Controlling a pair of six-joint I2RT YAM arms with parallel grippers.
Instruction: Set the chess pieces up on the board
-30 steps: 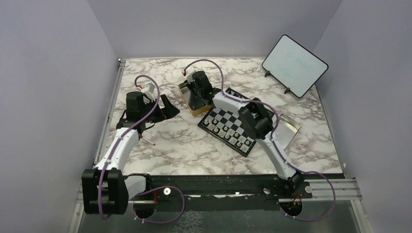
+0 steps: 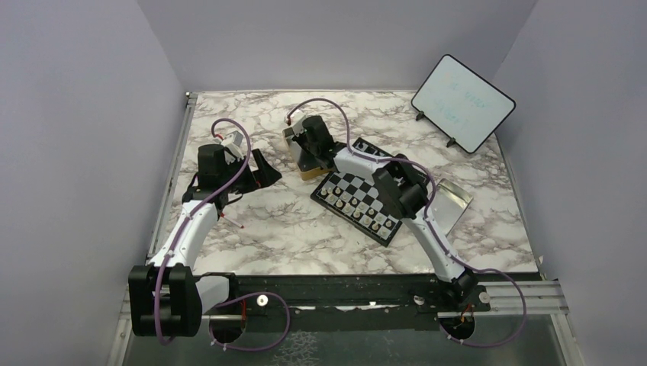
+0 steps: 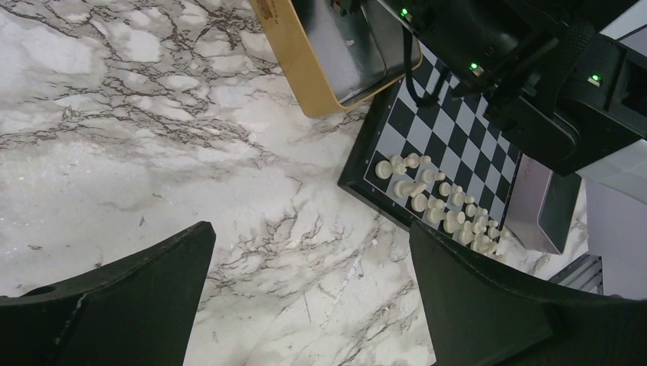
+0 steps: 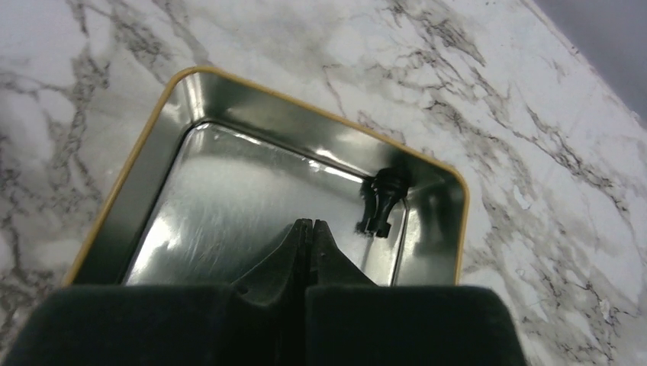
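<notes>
The checkered board (image 2: 352, 181) carries two rows of white pieces (image 2: 352, 207) along its near side. My right arm hides much of its far side. Inside the tan-rimmed metal tray (image 4: 244, 179), one black chess piece (image 4: 390, 191) lies on its side in a corner. My right gripper is over the tray, its fingertips together and nothing showing between them; the piece is beyond and to the right of them in the right wrist view. Left of the tray, over bare table, my left gripper stands wide open and empty.
A second metal tray (image 2: 456, 192) sits right of the board, partly behind the right arm. A whiteboard (image 2: 463, 103) stands at the back right. A pen-like stick (image 2: 232, 221) lies near the left arm. The marble table before the board is free.
The tan-rimmed tray has shifted slightly to the right compared with a second ago. My right gripper has made small movements over it. Its fingers have just closed without getting hold of the black chess piece. The left arm has stayed still.
</notes>
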